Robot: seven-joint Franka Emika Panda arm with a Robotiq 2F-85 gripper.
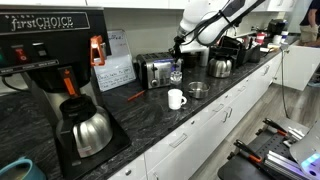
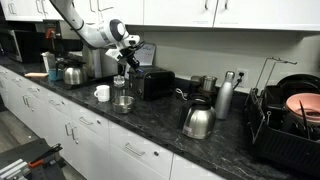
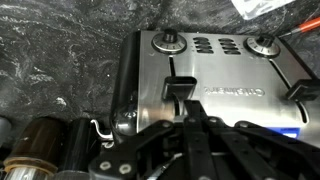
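A silver and black toaster [image 3: 230,80] fills much of the wrist view, with two round knobs and dark levers; its left lever [image 3: 180,84] lies just beyond my fingertips. My gripper appears shut, with nothing visible between its fingers. Whether the fingertips touch the lever cannot be told. From the side, the toaster [image 1: 156,72] stands against the back wall and the white arm [image 1: 205,25] reaches toward it from the right. In the second exterior view, the arm [image 2: 105,35] is left of the toaster [image 2: 153,83].
A white mug [image 1: 177,99] and a metal bowl [image 1: 198,90] stand in front of the toaster. Left of it are an orange-handled tool [image 1: 136,96] and a coffee maker [image 1: 45,80]. A kettle [image 2: 199,117] and dish rack [image 2: 290,130] stand on the toaster's other side.
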